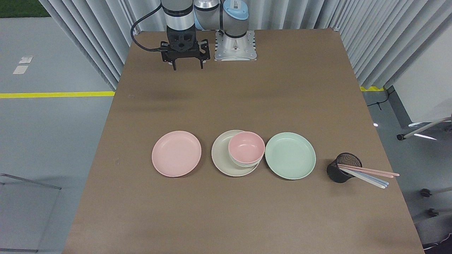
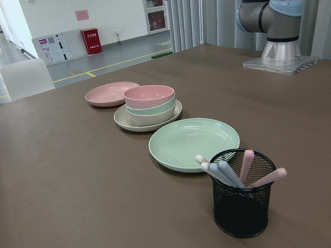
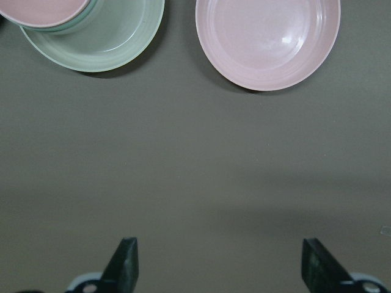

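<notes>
My gripper [image 1: 187, 64] hangs over the back of the brown table, open, its two fingers wide apart with only tabletop between them in the wrist view. Toward the front lie a pink plate [image 1: 176, 153], a cream plate [image 1: 222, 154] carrying a stack of bowls with a pink bowl [image 1: 246, 146] on top, and a mint plate [image 1: 290, 156]. In the left view, mint and white bowls show beneath the pink one. A black mesh cup [image 2: 240, 212] at the right holds pink, white and blue chopsticks [image 1: 368, 171], leaning out over its rim.
The wide stretch of table [image 1: 237, 97] between the arm and the plates is clear, as is the near part. The arm's mounting base [image 1: 235, 50] stands at the back edge, with curtains behind it.
</notes>
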